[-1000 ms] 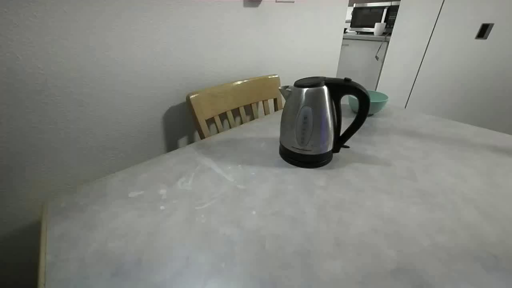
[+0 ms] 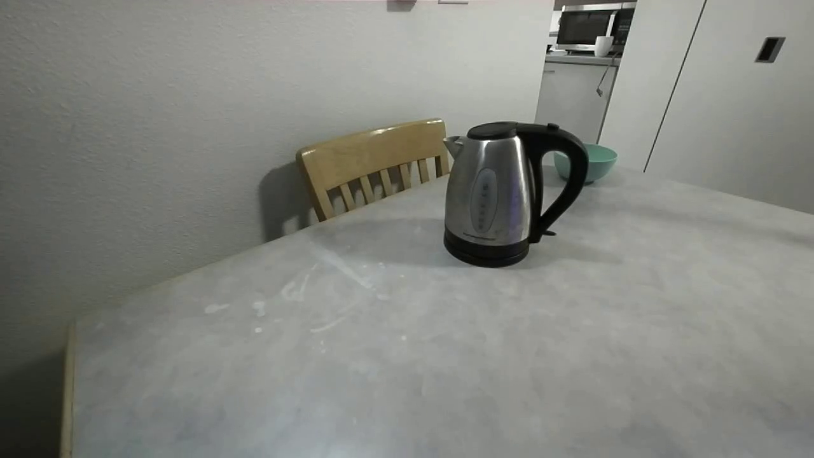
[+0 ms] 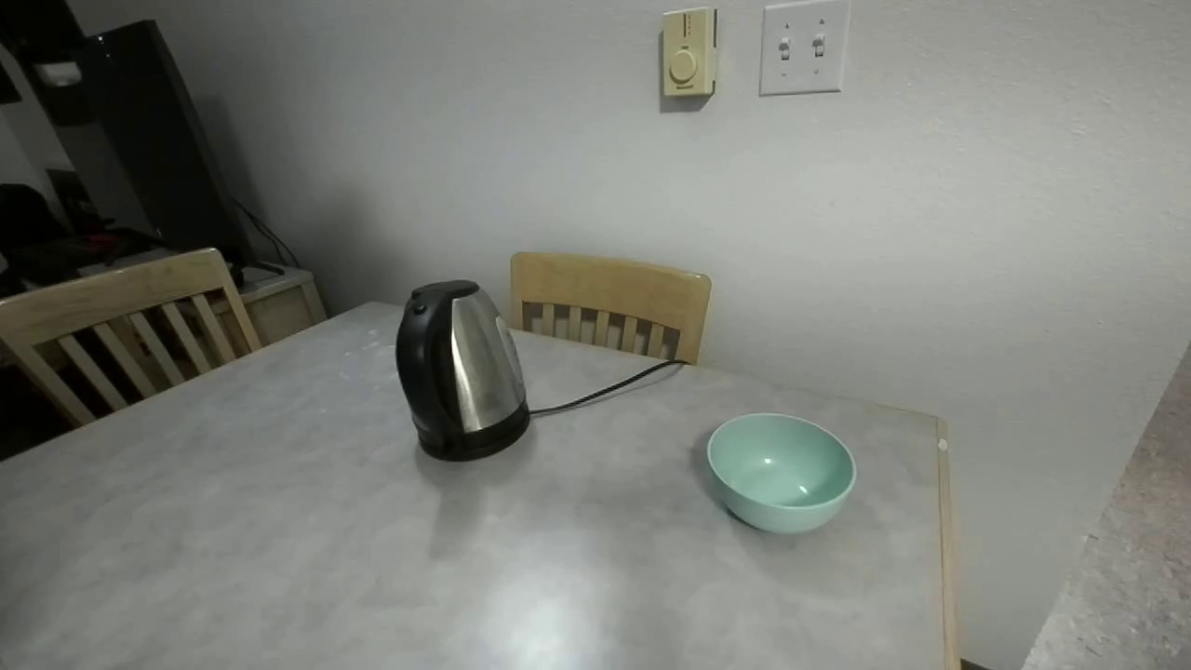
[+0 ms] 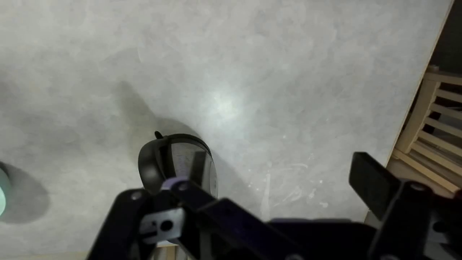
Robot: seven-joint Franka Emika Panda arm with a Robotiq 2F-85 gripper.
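A steel kettle (image 2: pixel 488 191) with a black handle and lid stands upright on the grey table. In exterior view 2 the kettle (image 3: pixel 487 363) has its handle toward the near left, and a black cord runs from its base toward the wall. A mint-green bowl (image 3: pixel 779 475) sits to its right, with no contents visible. Only the wrist view shows my gripper: its fingers are spread wide, the fingers open and empty. The left finger overlaps part of the kettle (image 4: pixel 182 158) in that view; whether they touch cannot be told.
Wooden chairs (image 3: pixel 614 290) stand at the far side of the table, against the wall, and at its left end (image 3: pixel 128 313). The table's right edge (image 3: pixel 946 536) lies just beyond the bowl. Much of the tabletop (image 2: pixel 458 366) is bare.
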